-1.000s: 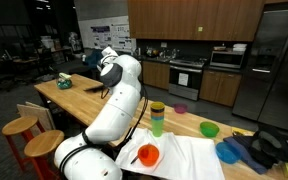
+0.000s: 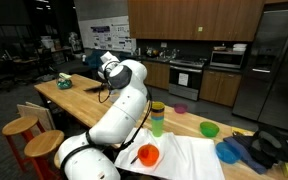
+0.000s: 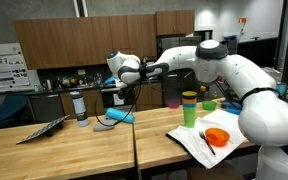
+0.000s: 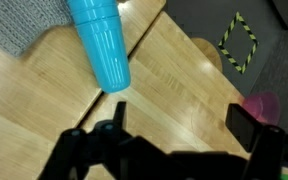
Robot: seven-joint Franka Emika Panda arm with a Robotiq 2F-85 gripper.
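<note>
My gripper stands open in the wrist view, with bare wooden table between its dark fingers. A blue cylindrical object [image 4: 104,45] lies ahead of the left finger, outside the gap, partly over a grey cloth [image 4: 22,20]. In exterior view 2 the same blue object [image 3: 122,116] rests on the table, below and beyond the arm's raised end. Exterior view 1 has the gripper small at the far end of the arm, its fingers hard to make out.
Nearer the arm's base are a stack of coloured cups [image 2: 157,118], an orange bowl [image 2: 148,155] on white paper, a green bowl [image 2: 209,129] and a blue bowl [image 2: 228,152]. A tall cylinder [image 3: 79,105] stands left of the blue object. Bare tabletop [image 3: 44,155] spreads in front.
The outer part of the arm has shifted a little to the right and down in exterior view 1. The cups and bowls have stayed in place.
</note>
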